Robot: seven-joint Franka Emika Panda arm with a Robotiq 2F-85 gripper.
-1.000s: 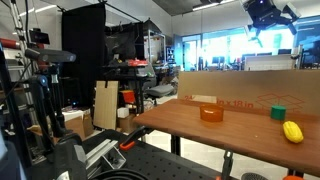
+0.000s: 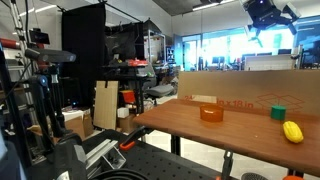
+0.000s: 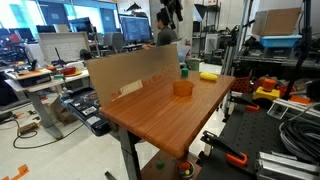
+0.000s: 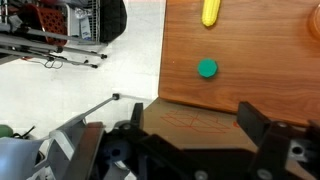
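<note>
My gripper is open and empty, high above the far side of the table; the wrist view looks down past its dark fingers. A small green round object (image 4: pixel 207 68) stands on the brown table (image 2: pixel 170 118), close to the cardboard side. Toward the table's right end in exterior view 1 lies a yellow elongated object (image 2: pixel 292 131), apart from the green one. An orange bowl (image 2: pixel 211 113) sits nearer the middle of the tabletop. Only its edge shows at the right of the wrist view. What is inside the bowl cannot be seen.
An upright cardboard sheet (image 3: pixel 130 88) runs along one long side of the table. Bare wood lies between the three objects, and much of the tabletop is clear. Cables (image 3: pixel 298 128) and dark equipment stand beyond the opposite edge.
</note>
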